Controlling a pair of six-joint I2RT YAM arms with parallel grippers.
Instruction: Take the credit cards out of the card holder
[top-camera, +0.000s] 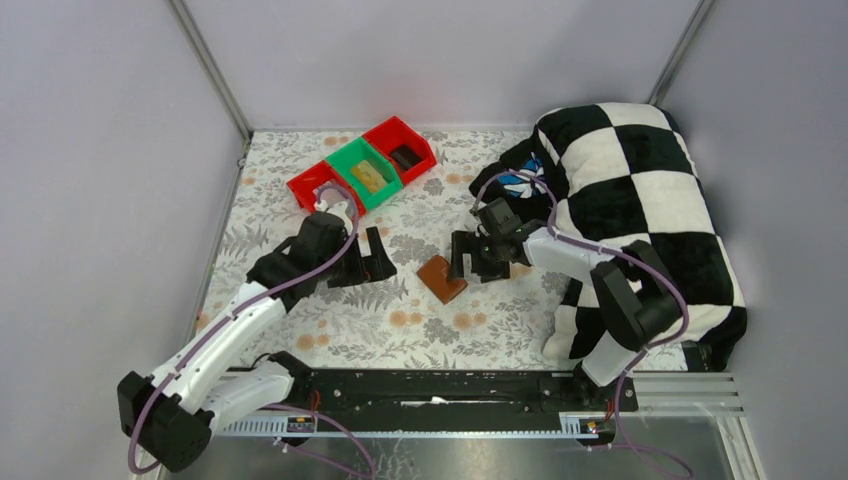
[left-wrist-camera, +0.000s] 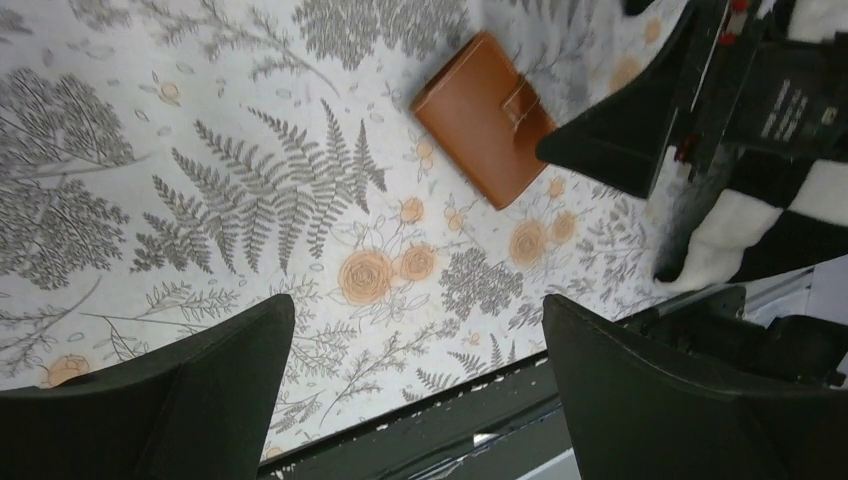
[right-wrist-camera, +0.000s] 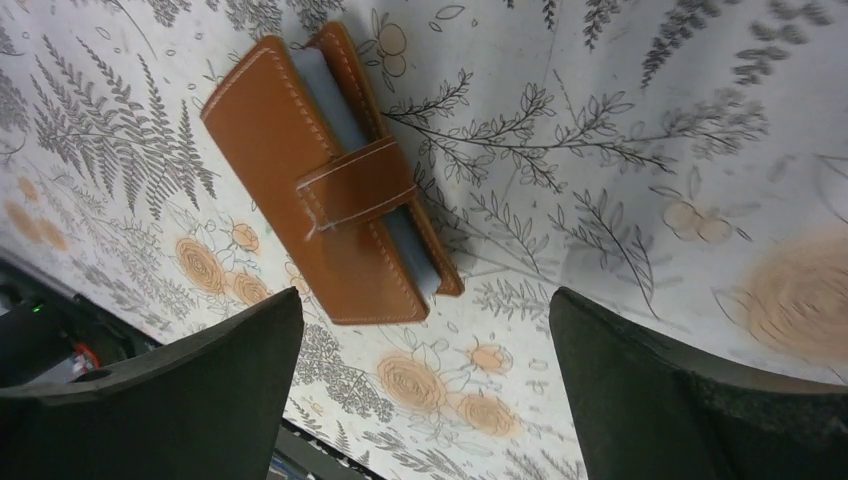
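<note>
The brown leather card holder (top-camera: 439, 280) (left-wrist-camera: 480, 120) (right-wrist-camera: 275, 160) lies on the patterned cloth in the middle, with a strap (right-wrist-camera: 355, 185) across it and pale blue-grey contents along its opening. My right gripper (top-camera: 462, 255) is open above its right side, nothing between the fingers. My left gripper (top-camera: 368, 257) is open to the left of the holder, over bare cloth.
Red and green bins (top-camera: 360, 175) holding items stand at the back. A checkered black-and-white cushion (top-camera: 640, 190) fills the right side. The cloth is clear around the holder, toward the front.
</note>
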